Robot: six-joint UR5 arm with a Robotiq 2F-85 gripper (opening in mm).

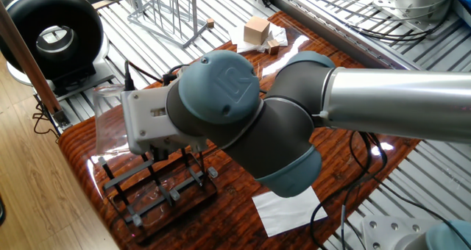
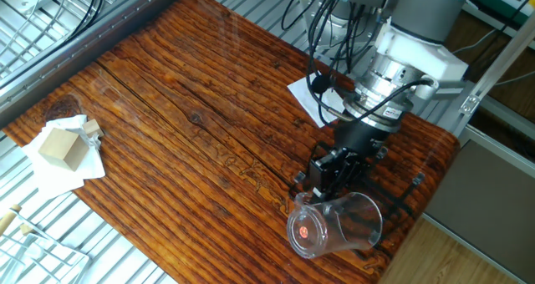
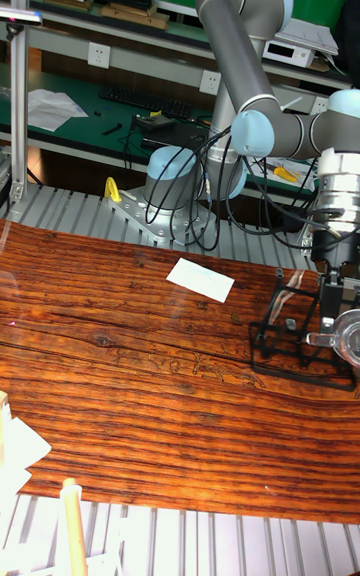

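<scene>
A clear cup with a small red mark on its base hangs tilted on its side. My gripper is shut on it near the handle, though the exact contact of the fingers is hard to make out. In the third exterior view the cup is cut by the right edge, just below the gripper. Behind the wrist in the first exterior view, part of the cup shows, while the fingers are hidden. A black rack with upright pegs stands on the wooden table close under the gripper.
White paper lies flat on the wooden table. Wooden blocks sit on white paper at one corner. A metal wire rack stands beyond the table. Most of the table's middle is clear.
</scene>
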